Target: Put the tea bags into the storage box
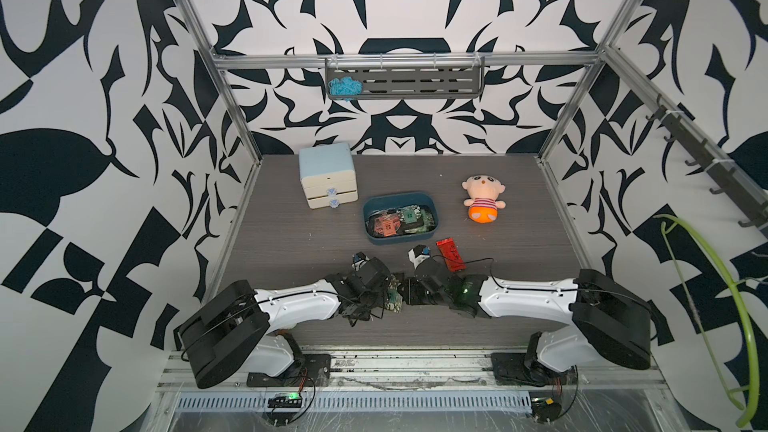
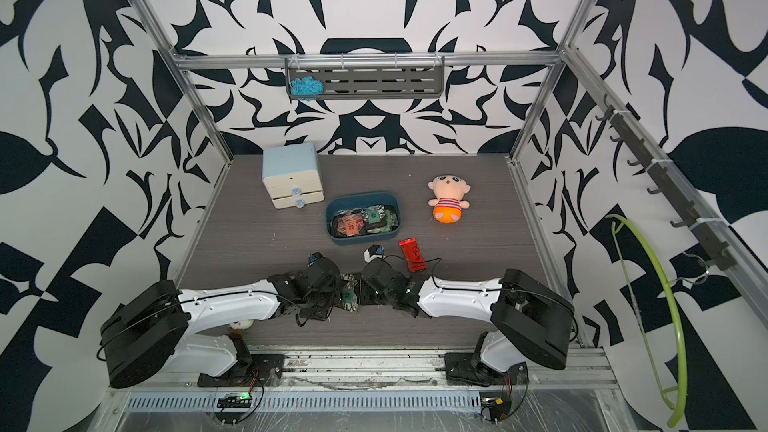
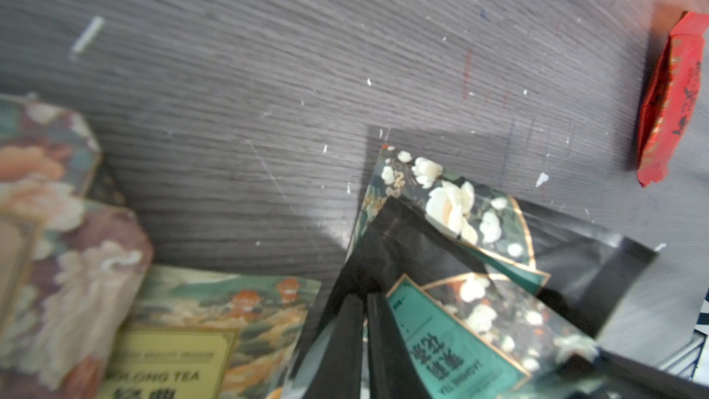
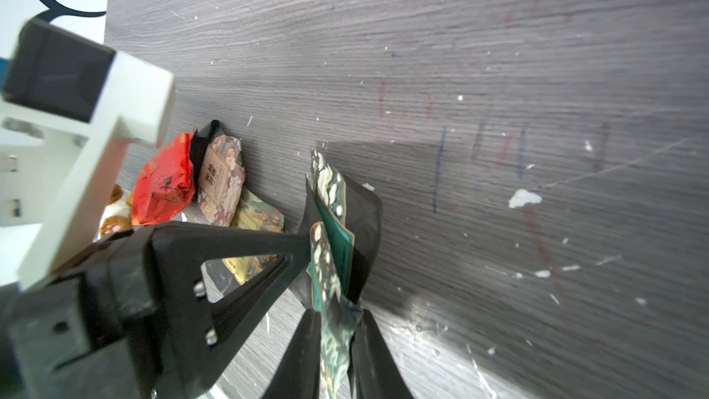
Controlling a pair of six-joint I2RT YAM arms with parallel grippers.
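A jasmine tea bag (image 3: 461, 347), black with a green floral label, spans the gap between the two arms. My left gripper is shut on its edge, fingertips together over the black foil. From the other side my right gripper straddles the same bag, its fingers apart. The yellow-labelled oolong bag (image 3: 177, 358) and floral bags (image 3: 81, 266) lie on the table beside the left gripper; a red bag (image 4: 166, 181) is beyond them. Farther right lies a red packet (image 1: 450, 254). The teal storage box (image 1: 392, 241) behind the arms contains several bags.
At the back left stands a small drawer unit (image 1: 328, 168). A plush doll (image 1: 483, 198) sits right of the box. The table's far right is free. My two grippers are very close together, only the tea bag between them.
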